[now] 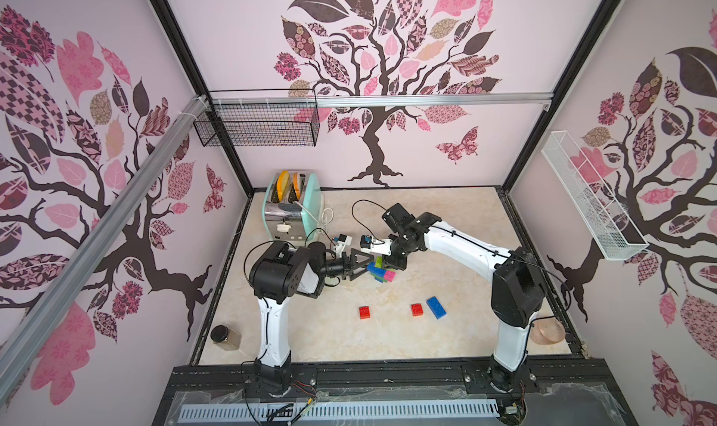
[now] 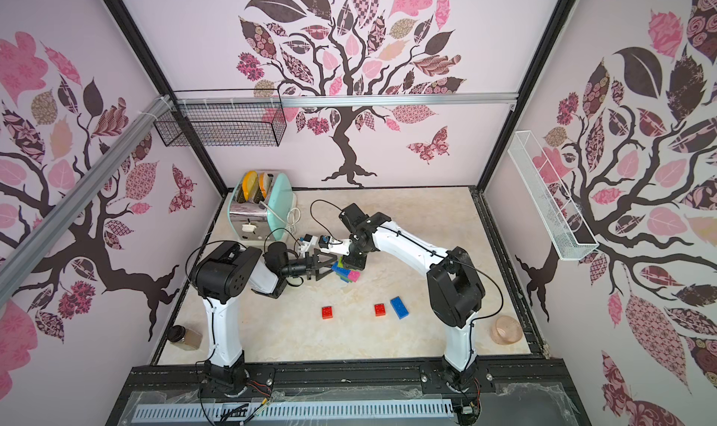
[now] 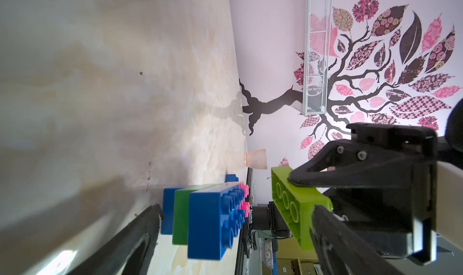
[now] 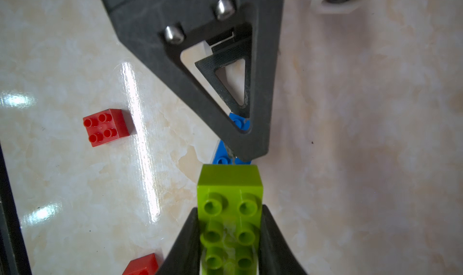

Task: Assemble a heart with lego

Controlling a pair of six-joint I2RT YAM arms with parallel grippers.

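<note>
A stack of blue, green and pink bricks [image 1: 375,270] sits on the table near the middle. In the left wrist view its nearest blue brick [image 3: 205,224] lies between the fingertips of my left gripper, which stands open, the fingers apart from it. My right gripper is shut on a lime-green brick [image 4: 230,183], held just above the stack, on its far side in the top views. In the right wrist view that brick hides most of what lies beneath it.
Two red bricks [image 1: 364,312] [image 1: 416,309] and a blue brick [image 1: 436,307] lie at the front. A toaster [image 1: 287,224] stands at the back left, a jar [image 1: 224,337] at the front left, a pink bowl [image 2: 505,329] at the front right.
</note>
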